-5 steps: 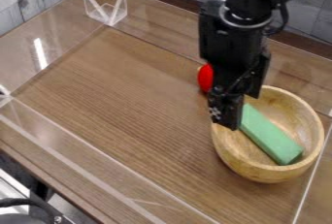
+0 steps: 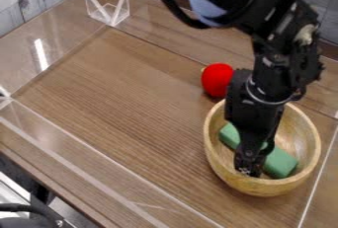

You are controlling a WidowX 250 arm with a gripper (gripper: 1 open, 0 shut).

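Note:
My black gripper [image 2: 248, 123] reaches down from the top into a wooden bowl [image 2: 264, 184] at the right, its open fingers over a green block [image 2: 275, 160] lying in the bowl. The fingertips partly hide the block. A red ball [image 2: 218, 79] sits just behind the bowl, left of the gripper.
The wooden table [image 2: 106, 114] is largely clear on the left. A small clear plastic stand [image 2: 111, 5] stands at the back left. Dark parts show at the lower left edge.
The gripper has come forward and down into the bowl, over the green block.

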